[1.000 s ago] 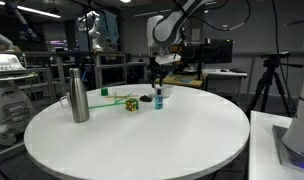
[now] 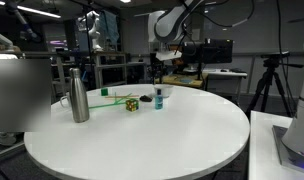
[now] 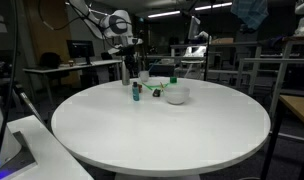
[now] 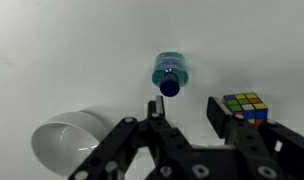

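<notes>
In the wrist view my gripper is open, its two dark fingers apart with nothing between them. Just ahead of the gap is a small teal bottle [image 4: 170,66] with a dark cap. A colourful puzzle cube [image 4: 245,107] lies beside the right finger, and a white bowl [image 4: 68,143] is at the lower left. Exterior view 1 has the bottle [image 2: 159,99] upright on the round white table, the cube [image 2: 132,105] to its left and the bowl [image 2: 162,91] behind. Both exterior views show the gripper above the table.
A steel flask [image 2: 78,98] stands at the table's left side. Green sticks [image 2: 110,103], a dark item [image 2: 146,98] and a green block [image 2: 105,92] lie farther back. The table's near half is clear. Lab equipment [image 2: 169,38] stands behind the table.
A large grey shape now covers the left edge of exterior view 1, absent about a second ago. The bottle, cube and flask have not moved. My arm's posture has shifted slightly.
</notes>
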